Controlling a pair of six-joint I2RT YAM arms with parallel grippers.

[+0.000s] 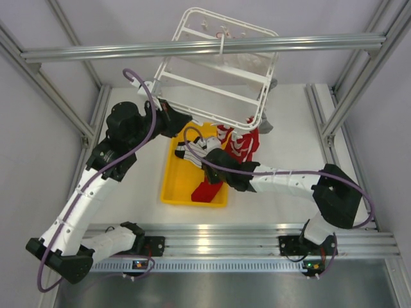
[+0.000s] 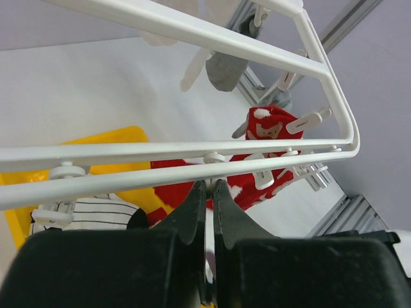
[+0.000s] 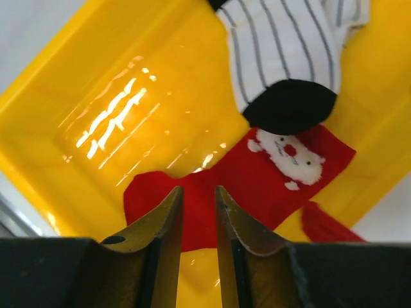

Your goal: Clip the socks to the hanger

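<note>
The white hanger (image 1: 212, 86) hangs tilted under the metal bar, with clips along its rails. On its front rail (image 2: 148, 176), my left gripper is shut. A red sock (image 3: 205, 192) with a white bear face lies in the yellow bin (image 3: 38, 70). A striped white sock (image 3: 282, 45) with a black end partly overlaps it. Pointing down above the red sock, my right gripper stands partly open; nothing is visibly held between its fingers. Patterned red socks (image 1: 244, 146) hang at the hanger's right end, near a clip (image 2: 308, 122).
Grey socks (image 2: 226, 70) hang farther back on the hanger's right side. An empty clip (image 2: 262, 173) dangles from the front rail. The white table (image 1: 289, 151) is bare right of the bin.
</note>
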